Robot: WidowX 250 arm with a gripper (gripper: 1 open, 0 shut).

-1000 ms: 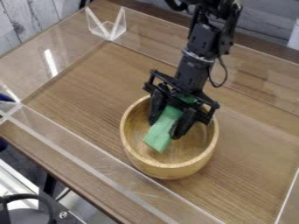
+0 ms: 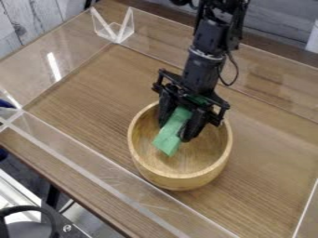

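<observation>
A wooden bowl [image 2: 194, 169] stands on the wooden table at centre. Inside it a green object [image 2: 172, 132] is tilted, its upper part among the fingers of my black gripper [image 2: 185, 115], which hangs over the bowl. Whether the fingers are closed on the object is hard to tell, as the black parts overlap it.
The table [image 2: 81, 112] is mostly bare around the bowl. A clear folded plastic piece [image 2: 113, 28] sits at the upper left. A clear strip runs along the left edge, and a dark ring-shaped item [image 2: 32, 223] is at the lower left.
The gripper and arm have shifted slightly left and up, and the green object has moved a little up with them within the bowl.
</observation>
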